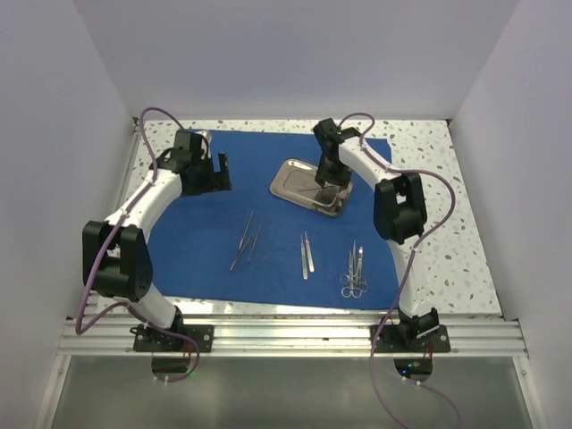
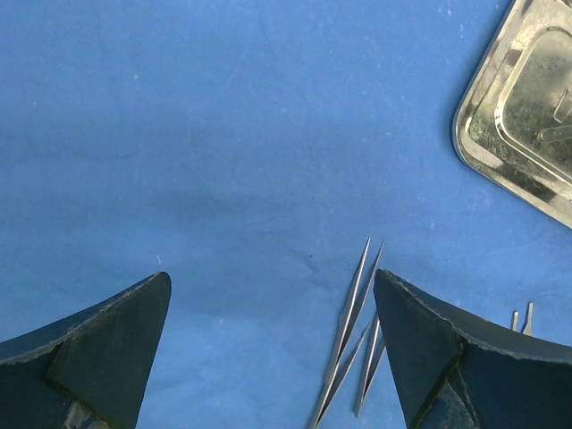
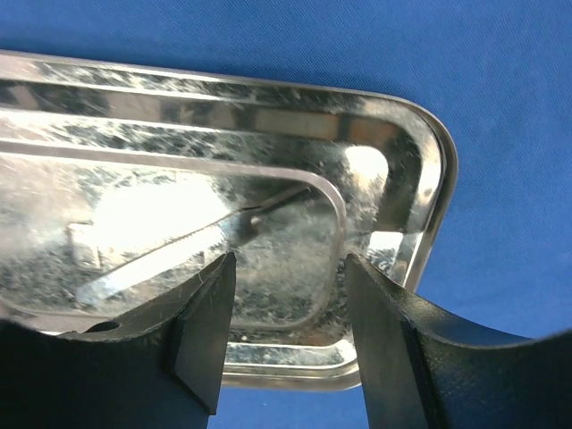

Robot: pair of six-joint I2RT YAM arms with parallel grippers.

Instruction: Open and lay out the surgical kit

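The steel tray point(image 1: 290, 179) lies at the upper right of the blue cloth, a slender metal instrument point(image 3: 161, 259) inside it. My right gripper is over the tray's right end, part open, nothing visible between its fingers. My left gripper stands open over bare cloth at the left. Below it lie several tweezers point(image 2: 344, 326). Two scalpel-like instruments point(image 1: 305, 259) lie at the lower middle, and scissors and clamps point(image 1: 353, 281) at the lower right, laid out on the cloth point(image 1: 206, 259).
A speckled white table top point(image 1: 456, 259) borders the cloth, with walls around it. The middle and left of the cloth have bare room.
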